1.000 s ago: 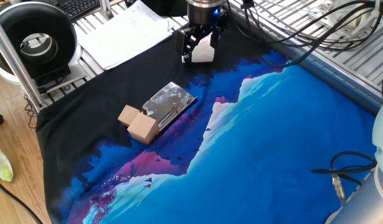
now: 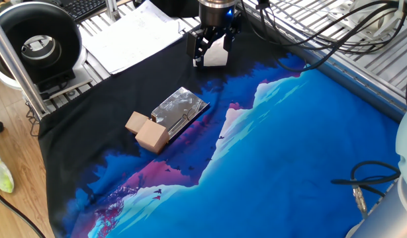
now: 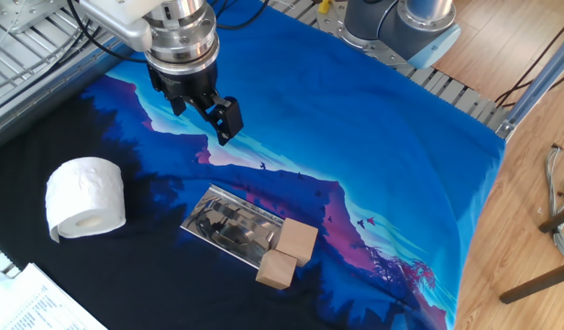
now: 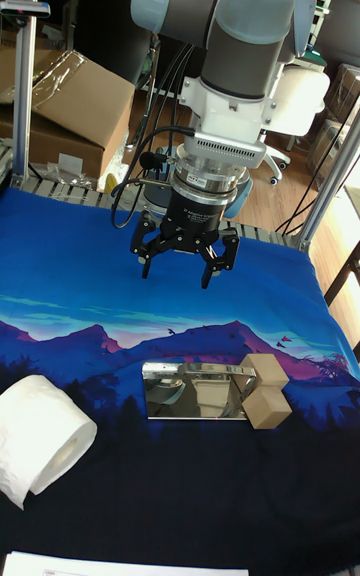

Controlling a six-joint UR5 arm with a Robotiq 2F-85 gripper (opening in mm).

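High over the cloth, my black gripper [image 4: 175,265] stands open, with only air between its spread fingers in the third exterior view. Below it lies a shiny, mirror-like flat box [image 3: 232,225] on the cloth. Two light brown blocks touch or nearly touch one end of it: one block [image 3: 297,240] beside the other block [image 3: 277,269]. Away from them, a white paper roll [image 3: 85,197] rests on the dark part of the cloth. From the first exterior view, the gripper partly covers this roll [image 2: 216,53].
A blue and black printed cloth [image 2: 309,152] covers the table, with wide bare areas. Printed sheets [image 2: 132,36] lie at its edge. Black cables [image 2: 335,43] loop above the rack on one side. A large cardboard box [image 4: 80,112] stands behind the table.
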